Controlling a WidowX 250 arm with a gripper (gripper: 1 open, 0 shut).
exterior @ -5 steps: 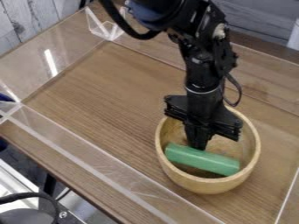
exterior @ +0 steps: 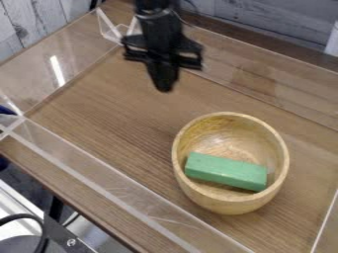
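Note:
A round beige bowl (exterior: 230, 132) stands at the lower right of the table, with a green block (exterior: 224, 173) lying inside it toward the front. My dark, motion-blurred gripper (exterior: 164, 77) is up at the top middle of the view, behind and left of the bowl and apart from it. Nothing shows held by it; the blur hides whether its fingers are open or shut.
The wooden table (exterior: 99, 119) is clear to the left and middle. Transparent strips run along its left edge. A black cable shows at the bottom left, outside the table.
My gripper has risen out of the bowl and moved back and left toward the top of the view. The green block stays in the bowl.

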